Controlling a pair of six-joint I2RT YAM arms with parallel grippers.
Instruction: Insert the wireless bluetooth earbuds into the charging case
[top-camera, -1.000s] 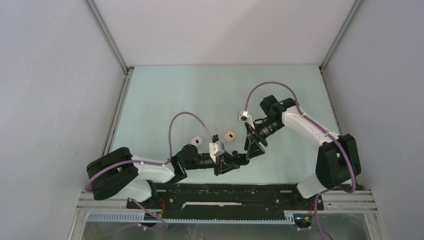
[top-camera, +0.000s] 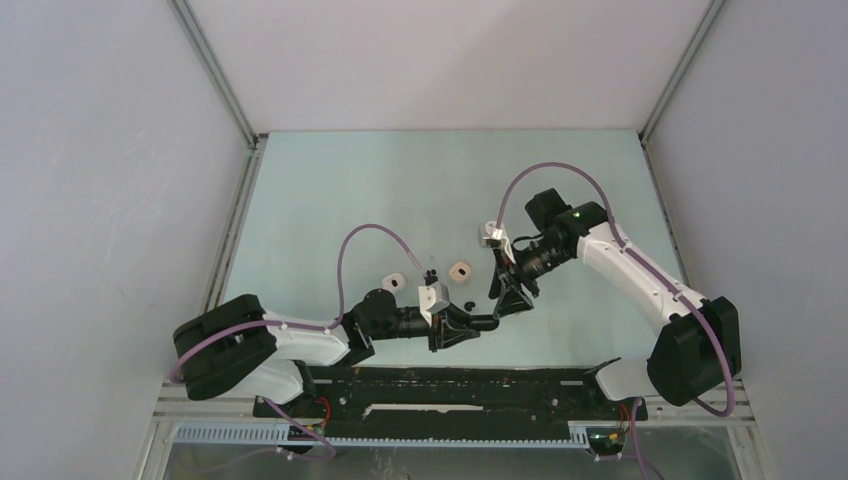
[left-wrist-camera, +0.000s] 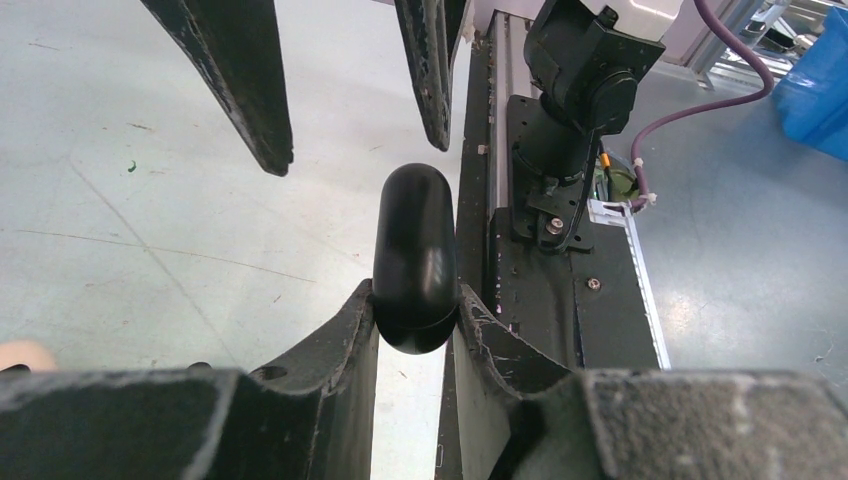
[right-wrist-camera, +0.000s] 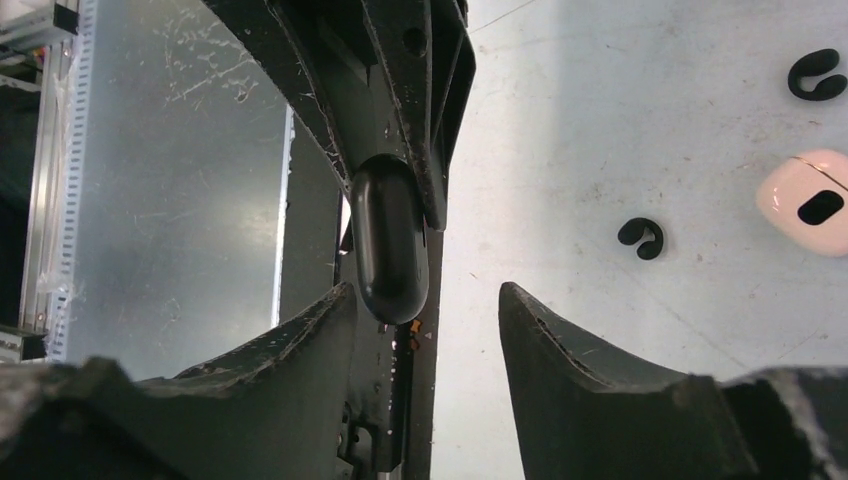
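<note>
A glossy black capsule-shaped charging case (left-wrist-camera: 416, 250) is gripped near one end by my left gripper, which is shut on it above the table. Its lid looks closed; whether anything is inside cannot be seen. My right gripper stands part open at the free end of the case, its fingers (left-wrist-camera: 250, 95) apart with nothing held between them. In the right wrist view the case (right-wrist-camera: 388, 240) lies nearer the left finger. Two black C-shaped earbuds lie on the table there: one earbud (right-wrist-camera: 641, 238) closer, another earbud (right-wrist-camera: 817, 75) farther off.
A pinkish rounded piece (right-wrist-camera: 806, 203) with a dark oval slot lies beside the earbuds. Similar pale pieces show in the top view, one piece (top-camera: 394, 282) near the left arm. The table's back half is clear; its front edge runs below the grippers.
My right gripper backed slightly away from the case. The case looked broader about a second ago and is narrower now. The left arm stayed still.
</note>
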